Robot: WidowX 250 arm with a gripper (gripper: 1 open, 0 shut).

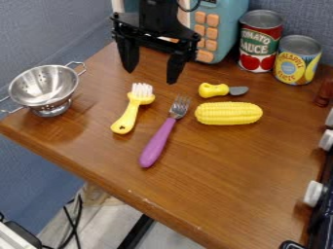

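Observation:
My black gripper [154, 61] is open, raised above the back middle of the wooden table [221, 199], nothing visible between its fingers. Below and in front of it lie a yellow brush [131, 110] with white bristles, a purple-handled fork [159, 140], a small yellow-handled cutter [213, 90] and a corn cob [228, 114].
A steel colander [43, 88] sits at the left edge. A tomato can [259, 43], a yellow can [297, 60] and a teal toy [212, 24] stand at the back. Black equipment with white knobs [320, 195] lines the right edge. The front middle is clear.

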